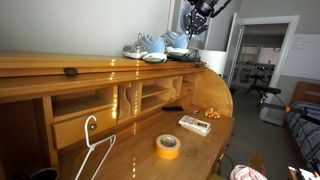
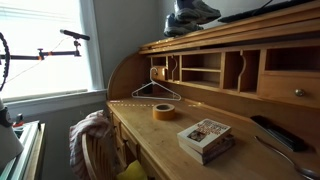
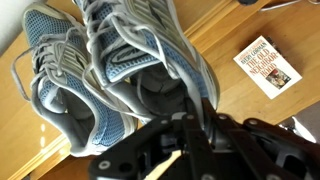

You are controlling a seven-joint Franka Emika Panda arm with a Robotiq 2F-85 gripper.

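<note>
A pair of blue and grey running shoes with pale laces is seen from above in the wrist view, the left shoe [image 3: 75, 75] beside the right shoe [image 3: 130, 40]. My gripper is shut on the heel edge of the right shoe; its fingertips are partly hidden. In exterior view 1 the gripper [image 1: 190, 33] reaches down from the upper right to the shoe at the far end of the desk's top shelf [image 1: 70, 63]. The other shoe [image 1: 150, 45] sits on that shelf, nearer the camera.
Below, the desktop [image 1: 140, 150] holds a roll of orange tape [image 1: 168, 147], a white book [image 1: 195, 125] and a dark object [image 1: 172, 109]. A white hanger [image 1: 92, 150] leans at the near end. Cubbyholes and small drawers line the desk's back.
</note>
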